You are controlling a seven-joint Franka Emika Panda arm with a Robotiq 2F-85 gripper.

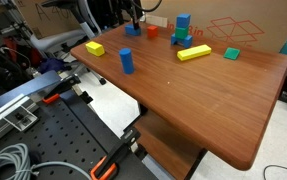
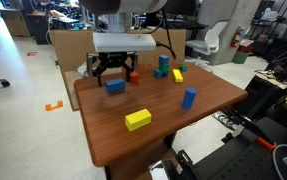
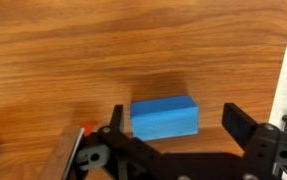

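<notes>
A rectangular blue block (image 3: pixel 164 118) lies on the wooden table, between my gripper's open fingers in the wrist view. My gripper is open, one finger to each side of the block, with gaps of bare wood showing. In exterior view 2 the fingers hang just over the blue block (image 2: pixel 115 86) near the table's far left end; whether they touch it cannot be made out. Exterior view 1 shows the same block (image 1: pixel 132 30) at the back edge, with the gripper mostly cut off above.
A red block (image 2: pixel 134 77) stands close beside the gripper. Elsewhere are a yellow block (image 2: pixel 138 120), a blue cylinder (image 2: pixel 189 98), a blue stack (image 1: pixel 182 27), a long yellow block (image 1: pixel 195 52) and a green piece (image 1: pixel 232 54). The table's front right part is clear.
</notes>
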